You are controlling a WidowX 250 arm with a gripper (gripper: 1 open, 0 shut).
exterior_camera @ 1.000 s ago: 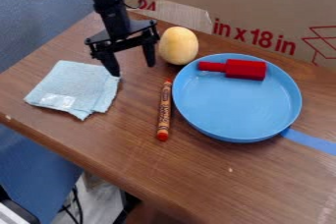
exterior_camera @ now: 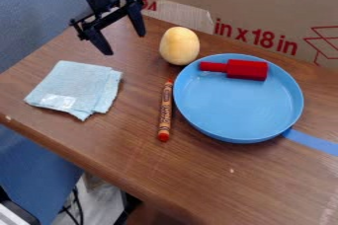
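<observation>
My black gripper (exterior_camera: 121, 36) hangs over the back left of the wooden table, open, with nothing seen between its fingers. Below it lies a folded light blue cloth (exterior_camera: 74, 88). A yellow, potato-like object (exterior_camera: 180, 46) stands to the gripper's right. A long orange marker (exterior_camera: 166, 109) lies between the cloth and a blue plate (exterior_camera: 238, 109). A red object with a handle (exterior_camera: 244, 69) rests in the back of the plate.
A cardboard box (exterior_camera: 264, 12) stands behind the table (exterior_camera: 158, 180). Blue tape (exterior_camera: 311, 142) runs right of the plate. The table's front middle is clear; its left edge drops to the floor.
My gripper has moved up and toward the back left, away from above the cloth's right side. The objects on the table look unchanged.
</observation>
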